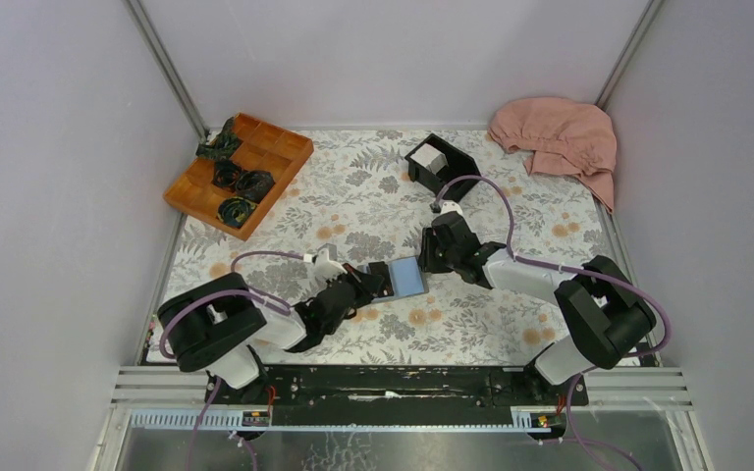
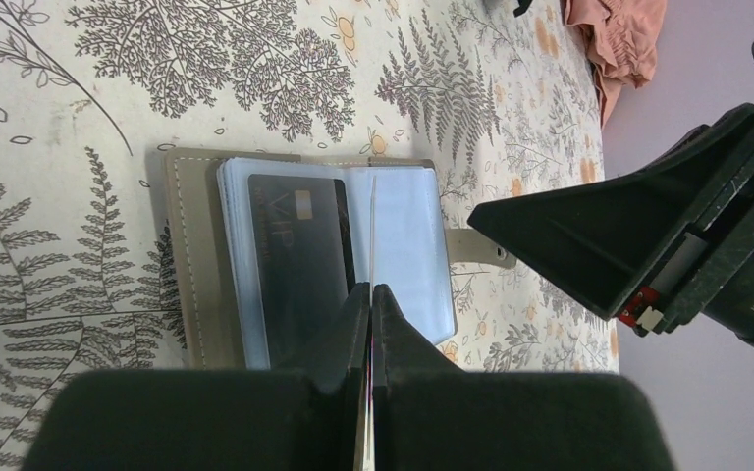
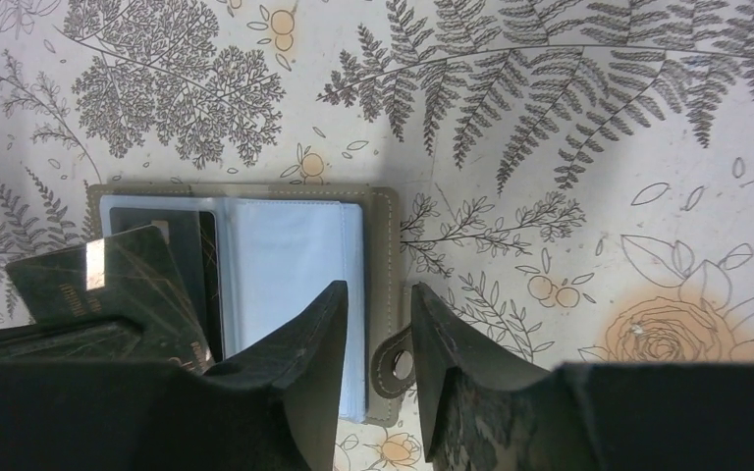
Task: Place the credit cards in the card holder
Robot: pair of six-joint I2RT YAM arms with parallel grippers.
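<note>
The grey-brown card holder (image 1: pixel 407 276) lies spread open on the table. One dark card (image 2: pixel 299 255) sits in a clear sleeve on its left side; the pale blue sleeve (image 3: pixel 285 280) on the right looks empty. My left gripper is shut on a second black card, which appears edge-on as a thin upright line in the left wrist view. This card is tilted over the holder's left part. My right gripper is above the holder's right edge, fingers a little apart, the end of the holder's strap between them.
A black box (image 1: pixel 467 175) with a white item inside stands at the back. At the back left is an orange compartment tray (image 1: pixel 285 147) with dark coils. Pink cloth (image 1: pixel 556 137) lies back right. The holder's strap (image 3: pixel 393 363) sticks out on its right.
</note>
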